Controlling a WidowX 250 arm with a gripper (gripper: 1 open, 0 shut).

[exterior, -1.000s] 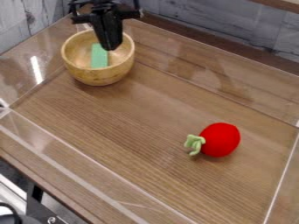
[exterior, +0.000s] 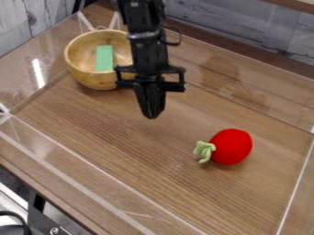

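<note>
My gripper point(exterior: 152, 99) is in the upper middle of the camera view, shut, with nothing visible between its fingers. It hangs over the table to the right of a wooden bowl point(exterior: 84, 62), which holds a green object point(exterior: 103, 57). A red round object with a green top point(exterior: 230, 147), like a tomato or strawberry, lies on the right, below and to the right of the gripper.
The wooden table point(exterior: 110, 174) is clear across its lower left and middle and at the upper right. Its edge shows at the top right, and a dark object point(exterior: 10, 222) is at the lower left corner.
My gripper has come down the view from the top, by the bowl, to the middle of the table. The green object remains in the bowl.
</note>
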